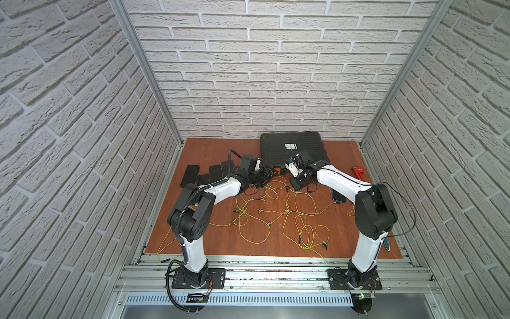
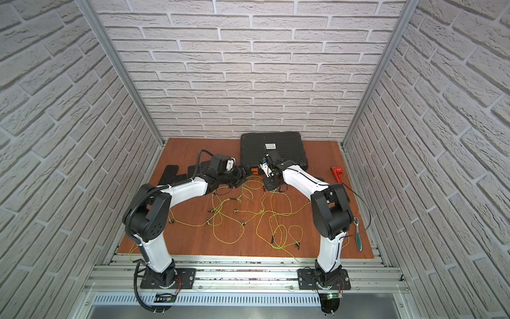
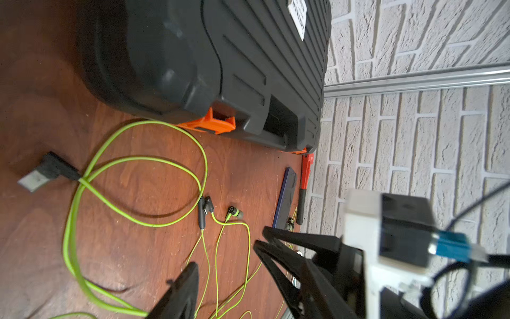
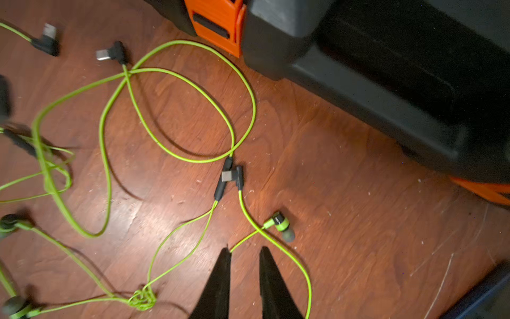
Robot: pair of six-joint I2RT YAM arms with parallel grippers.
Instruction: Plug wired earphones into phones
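Note:
Lime earphone cables lie tangled on the wooden table. In the right wrist view an angled plug (image 4: 232, 176) rests by a cable splitter (image 4: 220, 185), near an earbud (image 4: 281, 227); two more plugs lie upper left. My right gripper hangs above these, part open, nothing between its fingers. My left gripper (image 1: 268, 175) is just left of it, part open, before the black case's orange latch; its fingers are blurred at the bottom of the left wrist view. Dark phones (image 1: 191, 176) lie at the left, another (image 3: 285, 196) at the right.
The black case (image 1: 289, 144) fills the back middle of the table. A red tool (image 1: 358, 172) and a teal-handled tool (image 2: 358, 239) lie along the right edge. Bare table shows at the back left and front left.

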